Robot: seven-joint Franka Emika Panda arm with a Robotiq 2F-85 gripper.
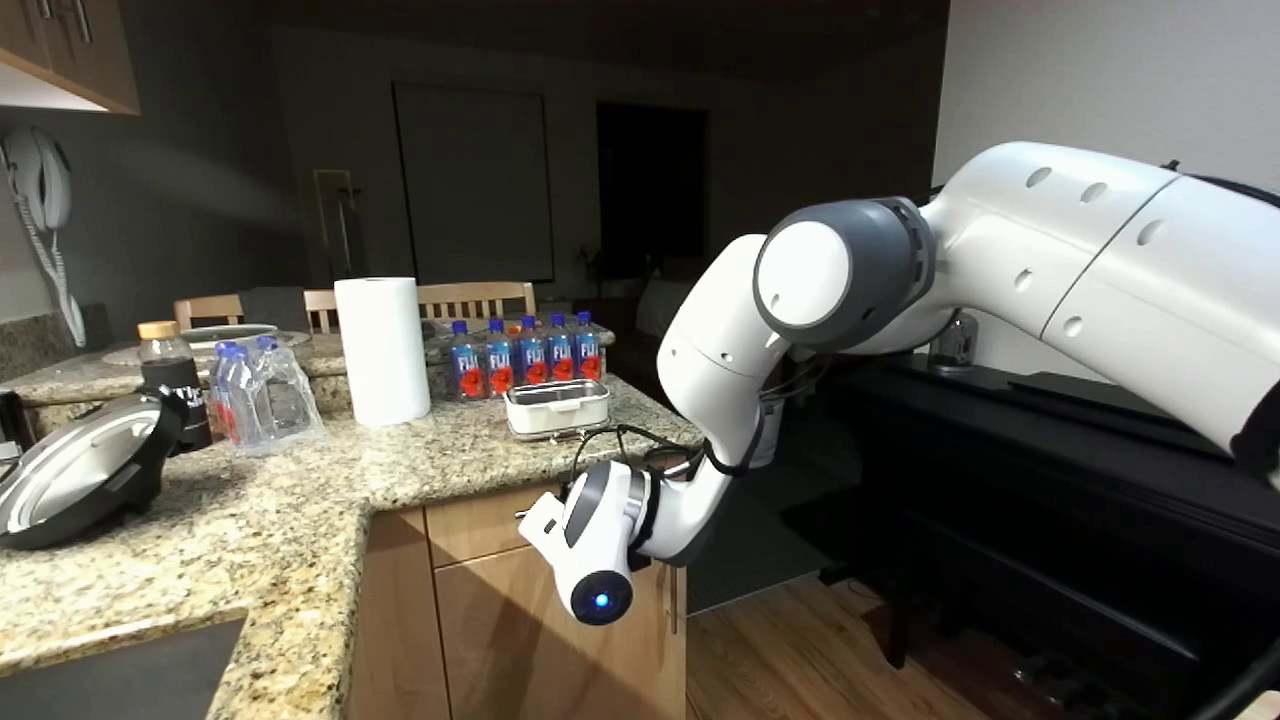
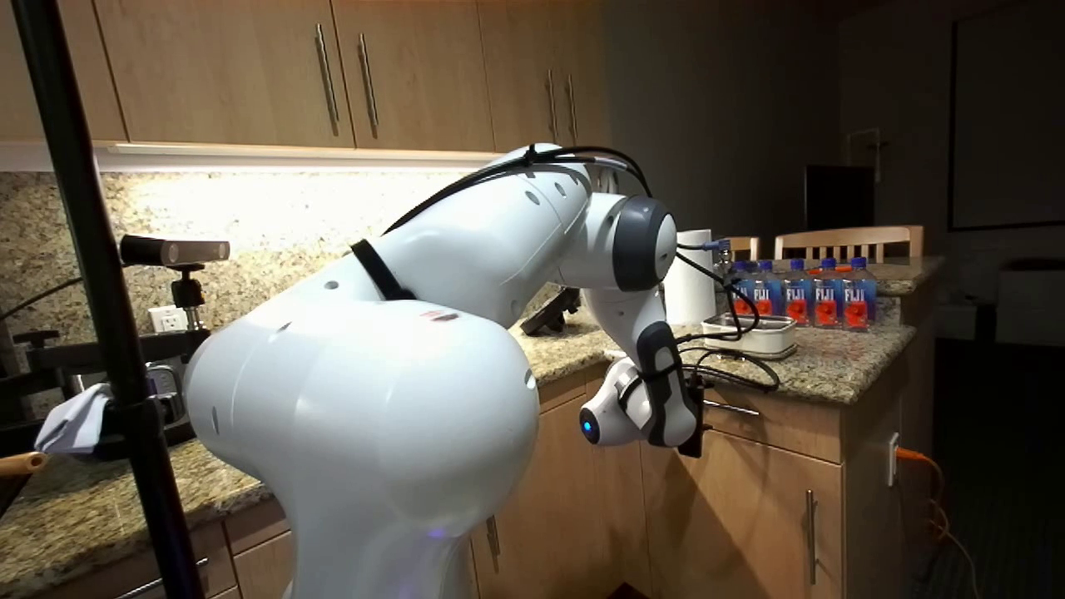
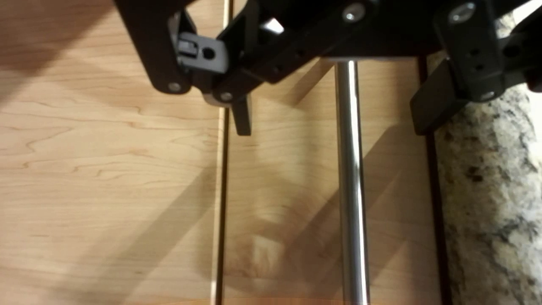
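In the wrist view my gripper is open, its two dark fingers spread wide. Between them, in the picture, runs a silver bar handle [image 3: 350, 183] on a light wood drawer front [image 3: 284, 178]. Neither finger appears to touch the bar; how far the fingertips are from it in depth is hard to tell. In exterior view 2 the drawer [image 2: 759, 414] sits shut beneath the counter edge, and the wrist hangs in front of it. The fingers are hidden behind the wrist in exterior view 1.
Granite counter [image 3: 493, 213] borders the drawer. On it stand a white container [image 1: 558, 408], several water bottles [image 1: 498, 360] and a paper towel roll [image 1: 384, 354]. A cabinet door [image 2: 739, 509] with an upright handle [image 2: 810, 534] is below the drawer. Loose cables [image 2: 739, 364] hang near the wrist.
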